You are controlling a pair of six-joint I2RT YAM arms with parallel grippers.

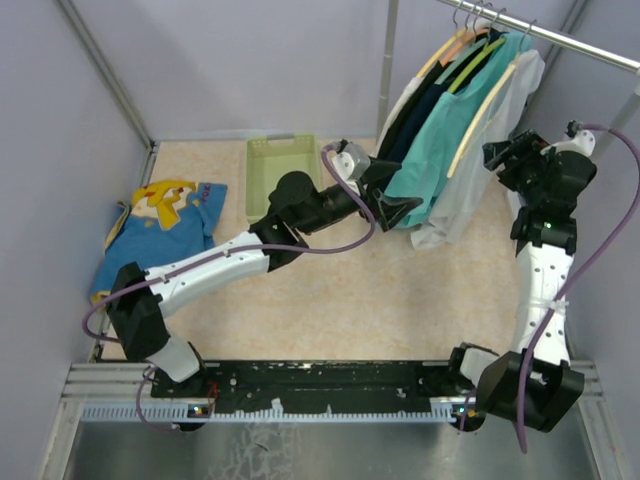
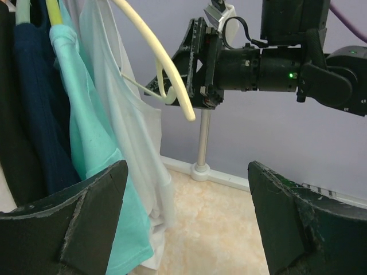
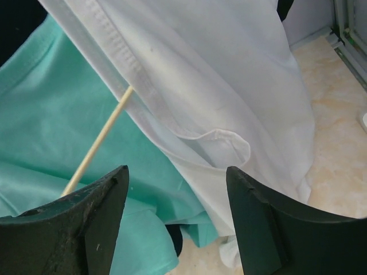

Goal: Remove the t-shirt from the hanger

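Note:
Shirts hang on hangers along the rail (image 1: 590, 50): teal (image 1: 433, 180), dark navy, black and white ones, the outer white shirt (image 2: 140, 132) nearest my right arm on a pale hanger (image 2: 155, 46). My left gripper (image 1: 395, 190) is open beside the teal shirt's lower part, its two fingers spread toward the garments. My right gripper (image 1: 498, 160) is open at the right of the outer white shirt and its hanger; in the right wrist view the white fabric and a thin hanger bar show between and beyond its fingers.
A green basket (image 1: 255, 160) stands at the back middle. A folded blue shirt with a yellow print (image 1: 155, 240) lies at the left. The front middle of the floor is clear. Walls close in on the right and back.

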